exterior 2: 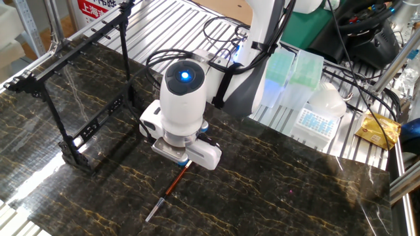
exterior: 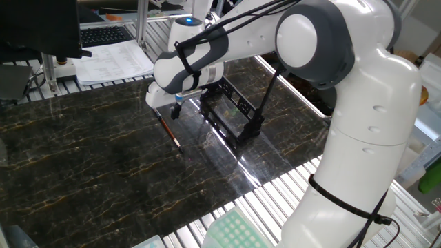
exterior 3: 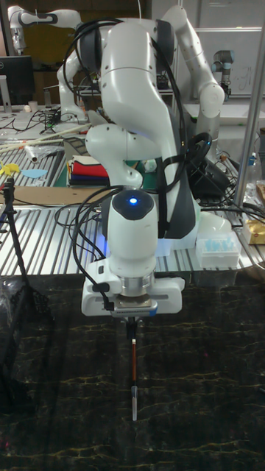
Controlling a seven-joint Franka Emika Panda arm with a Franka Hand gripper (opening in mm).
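A slim brown pen-like stick (exterior: 169,132) with a white end and a clear tip lies on the dark marbled table (exterior: 83,165). Beyond my gripper (exterior: 176,114) in exterior view 1, it lies apart from the dark fingers. In exterior view 3 the fingers (exterior 3: 132,327) look close together under the middle of the hand, just above the stick's white end (exterior 3: 133,342). My gripper appears shut, with nothing visible between its fingers. From exterior view 2, the hand covers the fingertips while the stick (exterior 2: 172,187) extends out from beneath it.
A black open frame (exterior: 231,114) stands close beside the hand. Papers (exterior: 114,63) and a keyboard (exterior: 103,34) lie past the table edge. A white tip box (exterior 2: 315,128) and a yellow packet (exterior 2: 378,130) are on the slatted bench. Much of the table is bare.
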